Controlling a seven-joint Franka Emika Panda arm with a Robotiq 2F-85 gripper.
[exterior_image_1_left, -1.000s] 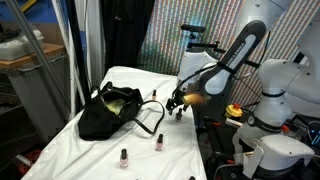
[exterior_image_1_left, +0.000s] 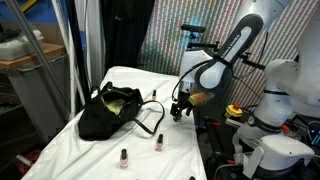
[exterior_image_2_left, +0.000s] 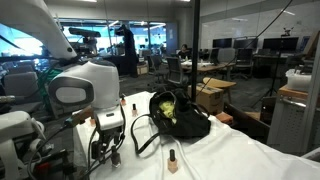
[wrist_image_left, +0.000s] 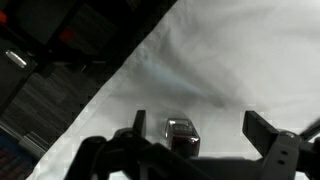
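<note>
My gripper is open, its two dark fingers well apart in the wrist view. A small pinkish bottle with a dark part (wrist_image_left: 182, 137) shows between and beyond the fingers, nearer the left one. I cannot tell how far below the fingertips it stands. In exterior view 1 the gripper (exterior_image_1_left: 181, 112) is low over the right side of the white table. In exterior view 2 a small dark-topped bottle (exterior_image_2_left: 115, 157) appears right beside the gripper (exterior_image_2_left: 104, 153).
A black bag (exterior_image_1_left: 108, 112) with something yellow-green in it lies on the white table, its strap looped toward the arm. Similar small bottles stand apart at the front (exterior_image_1_left: 124, 158), mid-table (exterior_image_1_left: 159, 143) and farther back (exterior_image_1_left: 154, 95). The front-left table surface is largely clear.
The arm and gripper have shifted slightly above the right side of the table. The bag and the other bottles stay in place.
</note>
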